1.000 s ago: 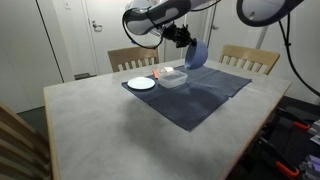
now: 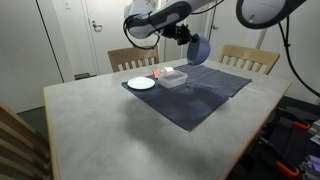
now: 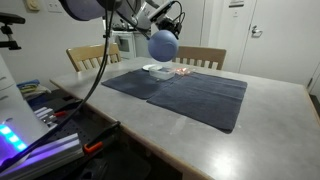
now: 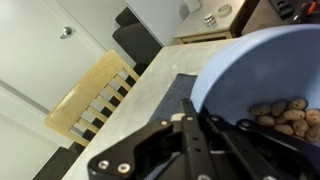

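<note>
A light blue bowl (image 2: 200,51) is held up above the table in my gripper (image 2: 187,41). The fingers are shut on its rim, as the wrist view suggests, where the near wall of the bowl (image 4: 232,85) comes up to the fingers. Several small brown pieces (image 4: 292,118) show within the bowl's outline in the wrist view. In exterior view 2 the bowl (image 3: 163,47) is tipped well over, its round face towards that camera. Below and to the left of it in exterior view 1 stands a clear plastic container (image 2: 173,79).
A white plate (image 2: 143,83) lies left of the container on dark cloth (image 2: 190,105). Small orange and pale items (image 2: 163,71) sit just behind the container. Wooden chairs (image 2: 148,56) line the far side. The near left of the table is bare.
The bowl has shifted slightly upwards and turned a little, with the gripper still on it. The container, plate and cloth have stayed put.
</note>
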